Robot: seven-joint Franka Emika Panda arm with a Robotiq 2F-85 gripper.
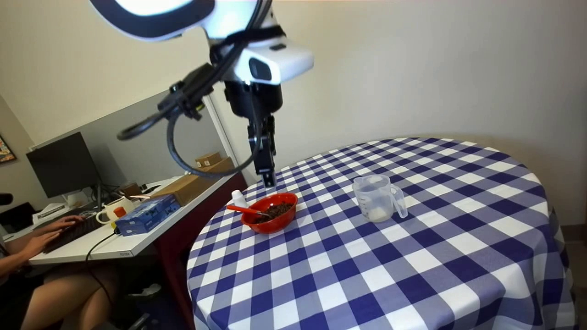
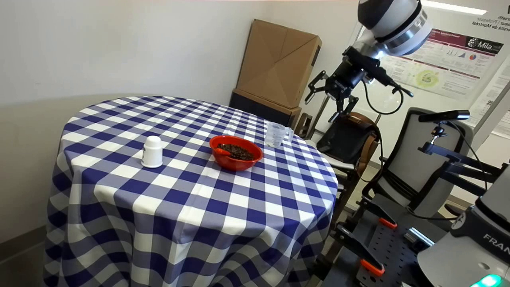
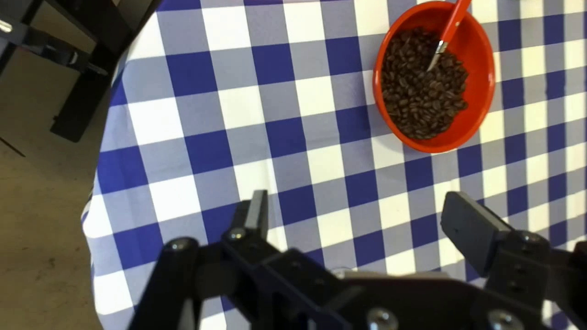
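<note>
High over the table my gripper stands open, its fingers wide apart with only tablecloth visible between them. A red bowl (image 3: 480, 104) of dark brown beans lies beyond the fingers in the wrist view, well below and apart from them. Its red-handled utensil (image 3: 455, 23) rests with the tip in the beans (image 2: 236, 151). The clear measuring cup (image 1: 375, 193) stands upright on the cloth with its handle to the right in exterior view 1; a little pale content seems to lie at its bottom. A white bottle (image 2: 152, 152) stands upright beside the bowl.
A blue-and-white checked cloth (image 1: 330, 275) covers the round table, with plenty of clear surface around the objects. A desk with a blue box (image 1: 147, 213) and a seated person's hands (image 1: 49, 233) is at the left in exterior view 1. Chairs and cardboard boxes (image 2: 278, 62) stand beyond the table.
</note>
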